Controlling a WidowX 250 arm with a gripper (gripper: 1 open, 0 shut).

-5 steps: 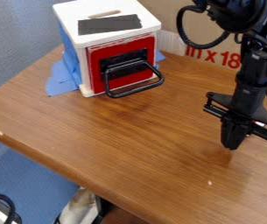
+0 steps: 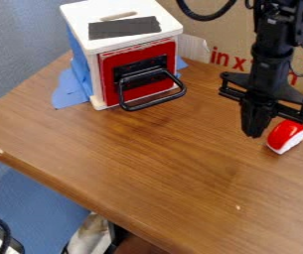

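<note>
My black gripper hangs over the right side of the wooden table, its fingertips pointing down; I cannot tell whether it is open or shut. A red-topped object with a white underside, like a toy piece of sushi, lies on the table just right of and below the fingertips. I cannot tell whether they touch it.
A white box with a red front and a black handle stands at the back left on a blue sheet. The middle and front of the table are clear. Cardboard stands behind.
My gripper has moved up the view and slightly left. The red object, mostly hidden behind it before, now shows at its lower right.
</note>
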